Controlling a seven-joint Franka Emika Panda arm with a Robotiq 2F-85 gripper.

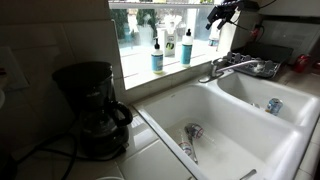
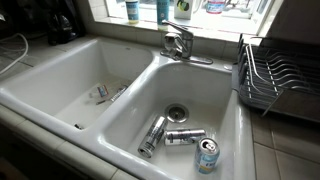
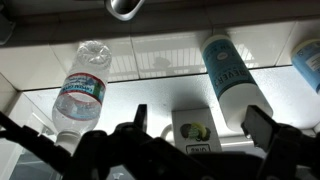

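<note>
My gripper (image 1: pixel 222 14) is up by the right end of the window in exterior view 1. In the wrist view it stands open, its dark fingers spread along the lower part, and nothing shows gripped. A clear water bottle (image 3: pixel 82 90) with a red and blue label is on the left there. To the right is a white bottle with a teal label (image 3: pixel 228 75). Between them, lower down, sits a container with a green picture label (image 3: pixel 195 130). Another blue-labelled bottle (image 3: pixel 309 60) is cut off by the right edge.
The double sink's nearer basin (image 1: pixel 235 125) holds clear or silvery items (image 1: pixel 190 142). In the other basin are two silvery cans (image 2: pixel 152 136) and an upright can (image 2: pixel 207 155). A faucet (image 2: pixel 180 40), dish rack (image 2: pixel 280 70) and coffee maker (image 1: pixel 95 110) surround the sink.
</note>
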